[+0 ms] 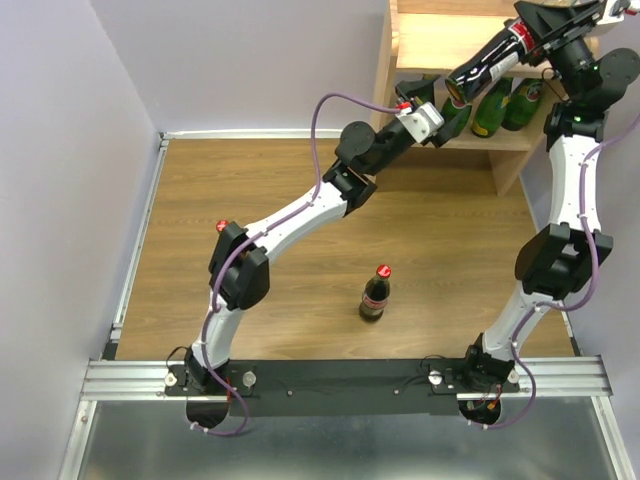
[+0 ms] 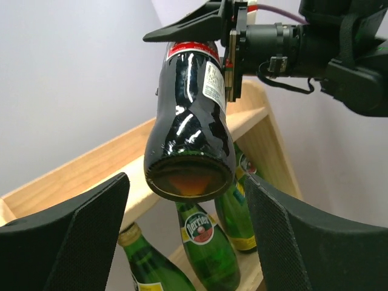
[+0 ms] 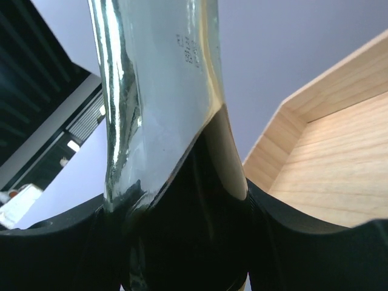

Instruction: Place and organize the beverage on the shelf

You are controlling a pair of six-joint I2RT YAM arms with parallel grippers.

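My right gripper (image 1: 535,25) is shut on a dark cola bottle (image 1: 490,62), held tilted in front of the upper shelf (image 1: 445,32). The bottle fills the middle of the right wrist view, and its base faces the left wrist camera. My left gripper (image 1: 425,105) is part open just left of and below that base, with nothing between its fingers. Several green bottles (image 2: 203,242) lie on the lower level. A cola bottle (image 1: 375,295) stands on the wooden table (image 1: 200,300); another (image 1: 222,226) is mostly hidden behind my left arm.
The upper shelf board shows bare wood in the top and right wrist views, with a raised side panel (image 1: 386,60). Much of the table's middle and left is clear. Walls bound it at left, back and right.
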